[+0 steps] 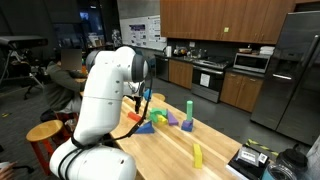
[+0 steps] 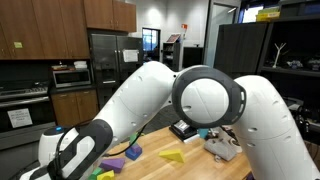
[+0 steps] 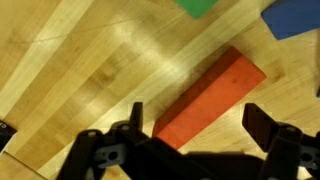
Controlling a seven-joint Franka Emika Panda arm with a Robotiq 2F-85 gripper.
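An orange-red rectangular block lies flat on the wooden table, slanted across the middle of the wrist view. My gripper stands open above it, one finger on either side of the block's near part. Nothing is gripped. In exterior view 1 a red-orange block shows just right of the arm, close to a blue block. The gripper's fingers are too small there to read, and in exterior view 2 the arm hides that spot.
A green block and a blue block lie near the red one. Other blocks, such as a purple one and a tall green one, stand nearby. A yellow block sits apart on open table. Dark gear occupies the right end.
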